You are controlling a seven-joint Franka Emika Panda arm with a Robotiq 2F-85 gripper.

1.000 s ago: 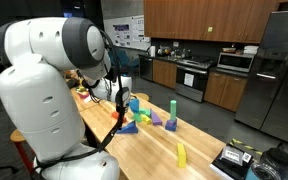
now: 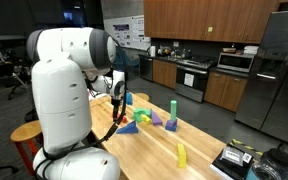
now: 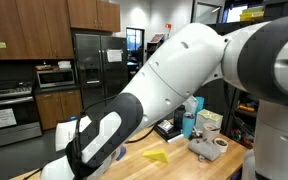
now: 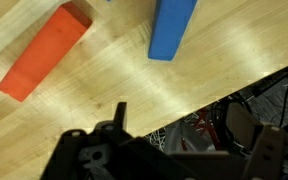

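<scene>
In the wrist view my gripper stands open above the wooden table, its two dark fingers far apart and nothing between them. A red-orange block (image 4: 44, 52) lies to the upper left of the fingers. Ahead of them, at the top of the view, is a blue block (image 4: 171, 27), partly cut off by the frame. Neither block is touched. In exterior view 1 the arm (image 2: 76, 95) reaches over the far left part of the table; the fingertips are too small to make out there.
A blue triangle (image 2: 129, 128), a green cylinder (image 2: 173, 110), a purple piece (image 2: 155, 118) and a yellow block (image 2: 181, 156) stand on the table. A black-and-white device (image 2: 232, 160) sits at the near right. Beyond the table edge, cables (image 4: 219, 122) show below.
The wrist end of my arm has shifted left in exterior view 1, toward the table's left side. The blocks on the table look unmoved.
</scene>
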